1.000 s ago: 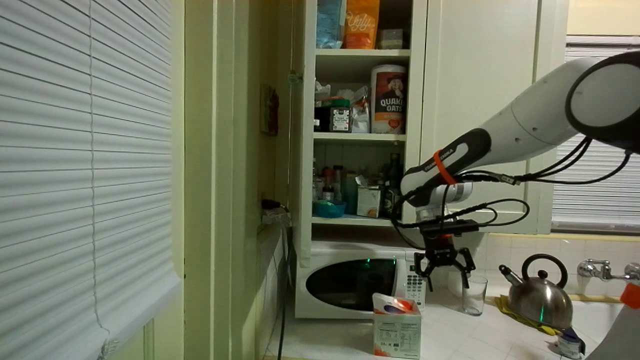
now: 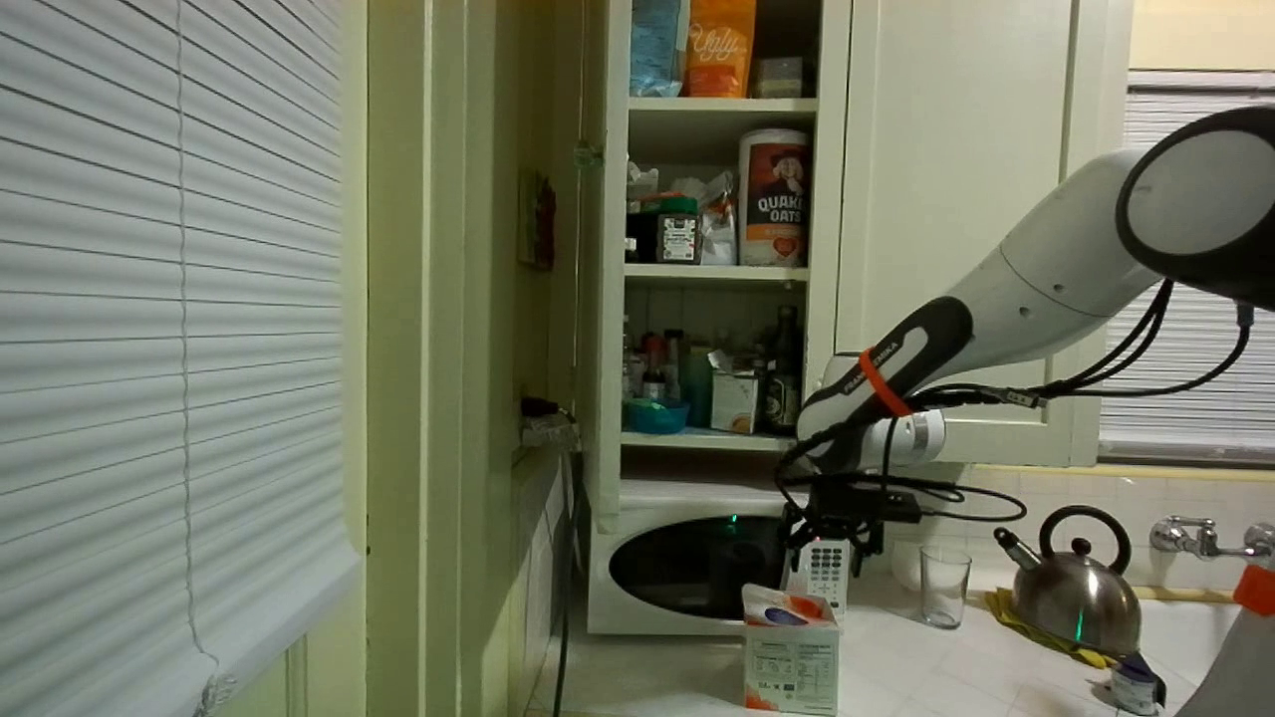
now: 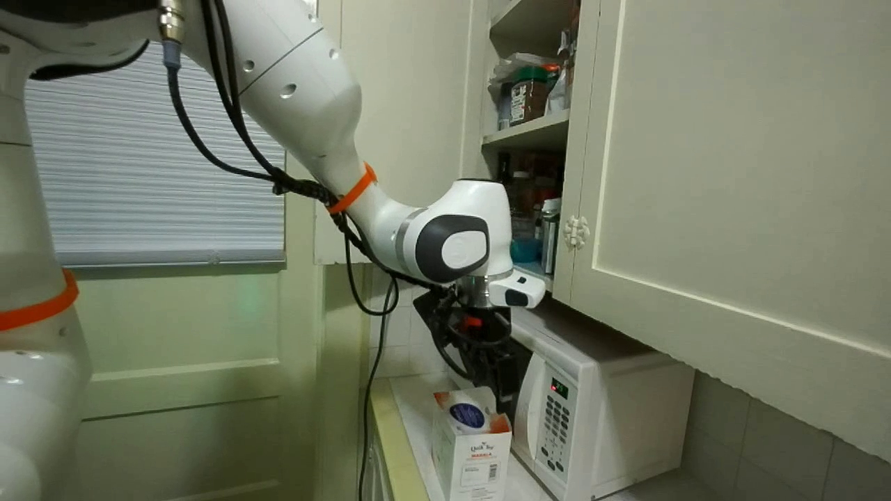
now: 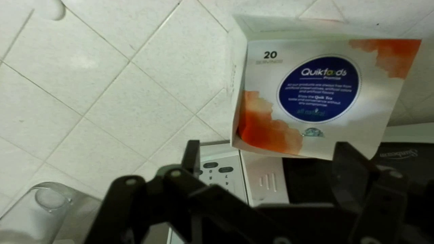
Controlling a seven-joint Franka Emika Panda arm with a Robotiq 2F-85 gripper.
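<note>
A white and orange Quikfoods tea box [image 2: 791,661] stands upright on the counter in front of the microwave, its printed lid flap raised. From above, that flap with its blue oval [image 4: 319,89] fills the upper right of the wrist view. My gripper [image 2: 834,552] hangs behind and above the box, close to the microwave front. Its two fingers [image 4: 190,156] are spread wide in the wrist view, with no object held between them. In exterior view 2 the gripper [image 3: 503,392] appears just beyond the box's flap, partly hidden by it.
Behind the gripper is the white microwave [image 3: 635,417]. A clear glass [image 2: 944,588] and a steel kettle [image 2: 1076,592] stand to the right. Above, the open cupboard [image 2: 717,275] holds food packages, its door [image 3: 727,209] swung out. Tiled counter [image 4: 101,89] beside the box is bare.
My gripper has moved down and left in exterior view 1, from beside the glass to above and behind the box. It has also turned. The box has not moved.
</note>
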